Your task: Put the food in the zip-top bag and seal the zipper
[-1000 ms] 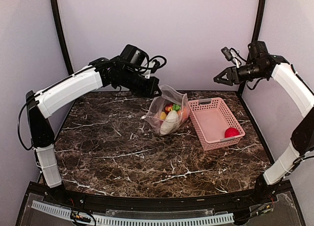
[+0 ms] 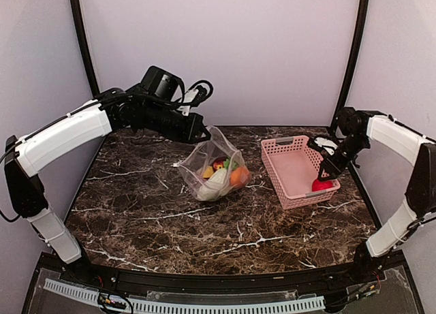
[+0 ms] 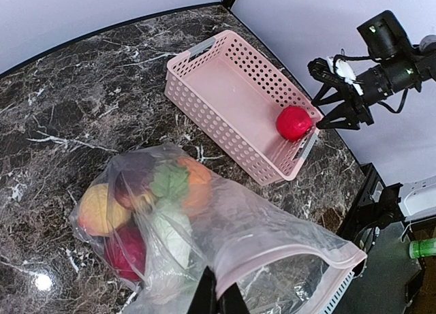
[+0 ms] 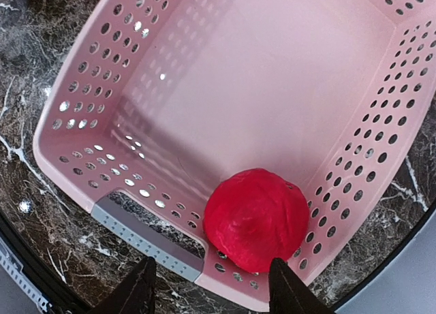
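Note:
A clear zip top bag (image 2: 218, 154) hangs tilted over the table with several foods inside, among them a peach (image 3: 102, 210), an orange item (image 3: 197, 183) and a white one (image 3: 170, 236). My left gripper is shut on the bag's rim, whose mouth gapes toward the lower right in the left wrist view. One red round food (image 4: 257, 218) lies in a corner of the pink basket (image 2: 276, 174). Just above that corner my right gripper stands open, the red food a little ahead of its fingertips and nothing between them.
The basket's perforated walls and grey handle (image 4: 146, 239) are close to my right fingers. Apart from the red food, the basket floor is bare. Free marble tabletop (image 2: 163, 225) spreads in front and to the left.
My right gripper has come down from above the basket to the red food. The left arm has shifted left, carrying the bag with it away from the basket.

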